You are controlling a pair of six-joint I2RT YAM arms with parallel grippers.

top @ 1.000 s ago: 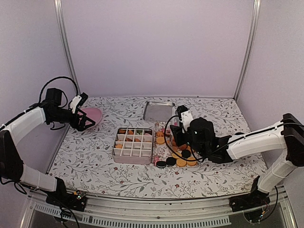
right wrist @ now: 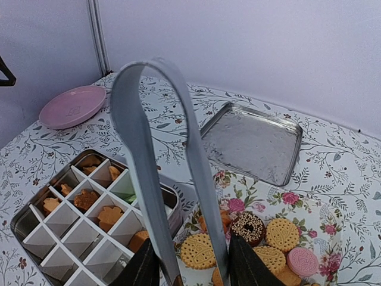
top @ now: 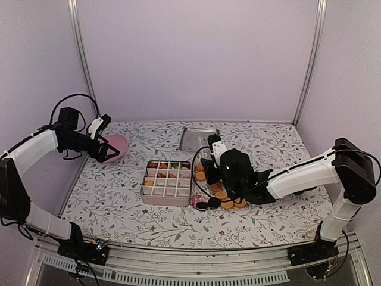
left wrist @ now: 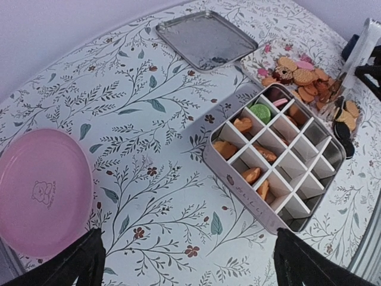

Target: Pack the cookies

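Observation:
A divided box (top: 166, 196) stands mid-table, some compartments holding cookies. To its right, loose cookies (right wrist: 283, 234) lie on a floral mat (right wrist: 328, 244). My right gripper (top: 209, 159) is over this pile with silver-grey tongs (right wrist: 144, 185) between its fingers, the tong tips pointing down toward cookies near the box; their tips are out of view in the right wrist view. How far the fingers are closed is hard to judge. My left gripper (top: 101, 146) hangs at the left, open and empty, over the area by the pink plate (left wrist: 44, 190).
A metal tray (right wrist: 250, 143) lies behind the mat. The table's front-left area is clear. Side and back walls enclose the workspace.
My right gripper and tongs have moved left toward the box from a second ago. The left arm is nearly still.

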